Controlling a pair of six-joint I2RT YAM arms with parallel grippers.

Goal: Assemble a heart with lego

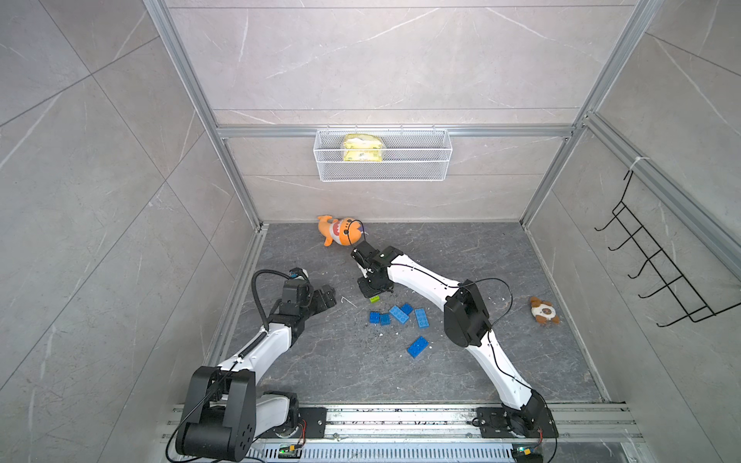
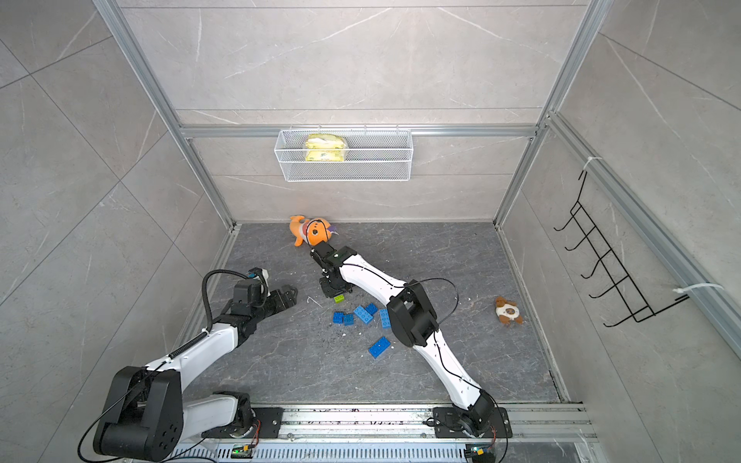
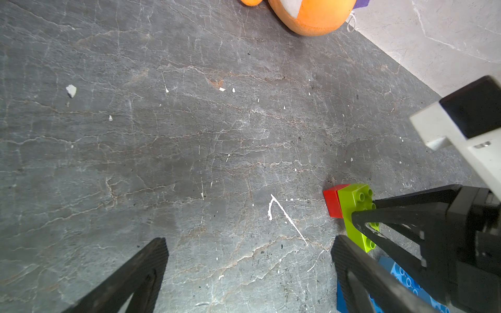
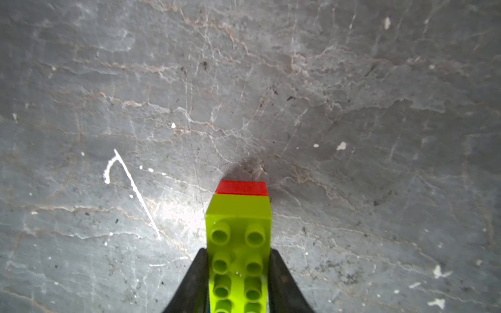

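In the right wrist view, my right gripper is shut on a green brick, its studs facing that camera. A red brick sits against the green one's far side; whether they are pressed together I cannot tell. From the left wrist view, the red brick and green brick show at the tips of the right fingers. Several blue bricks lie in a group just in front of the right gripper, with another blue brick nearer the front. My left gripper is open and empty, left of the bricks.
An orange plush toy lies at the back, behind the right gripper. Far to the right is a brown-and-white plush. Bare floor lies between the two grippers and across the front left.
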